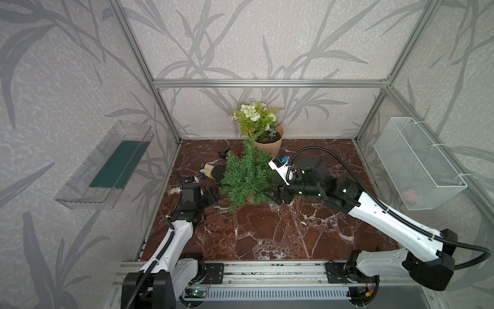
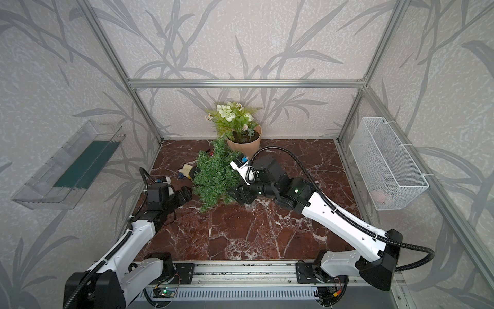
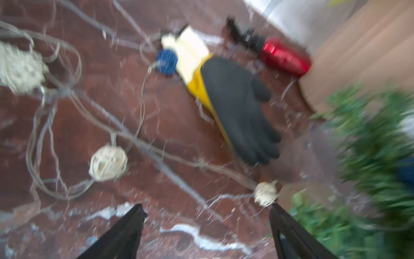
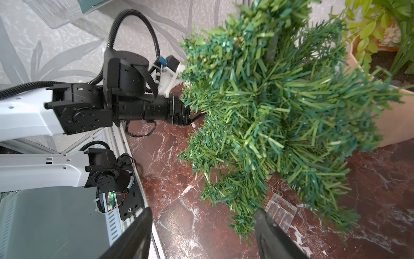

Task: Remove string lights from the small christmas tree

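The small christmas tree (image 1: 247,172) stands mid-table; my right gripper is open beside its right side, with branches above the finger line. My left gripper is open over the table left of the tree, nothing between its fingers. Below it, in the left wrist view, string lights with pale woven balls (image 3: 107,163) and thin wire lie on the marble table, near a blue ball (image 3: 166,61).
A work glove (image 3: 232,103) and a red tool (image 3: 284,56) lie behind, near the flower pot (image 1: 268,146). A clear bin (image 1: 72,198) hangs left, a mesh basket (image 1: 419,170) right. The front table (image 1: 272,237) is clear.
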